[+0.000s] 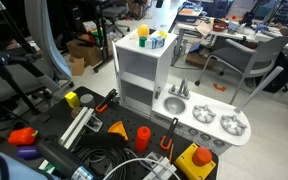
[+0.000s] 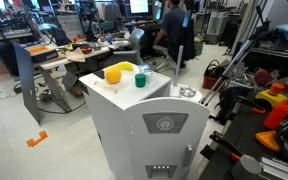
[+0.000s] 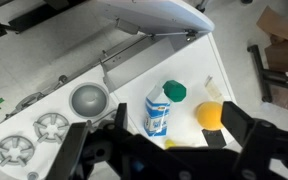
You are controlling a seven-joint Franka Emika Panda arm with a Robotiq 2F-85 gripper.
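Note:
My gripper is open, its two dark fingers wide apart in the wrist view. Below and between them lies a white and blue milk carton point(image 3: 157, 113) on the white cabinet top; no contact shows. A green cup point(image 3: 174, 91) is right beside the carton. Toward the right finger sits a round yellow-orange object point(image 3: 209, 115). In exterior view 2 the green cup point(image 2: 140, 80) and the yellow-orange object point(image 2: 112, 75) rest on the same top. The gripper is not clearly visible in either exterior view.
Adjoining the white cabinet point(image 1: 138, 75) is a lower toy kitchen counter with a sink point(image 1: 174, 105), a faucet and burners point(image 1: 233, 125). A cabinet door point(image 2: 164, 135) faces exterior view 2. Tools and cables clutter the dark table point(image 1: 124, 145).

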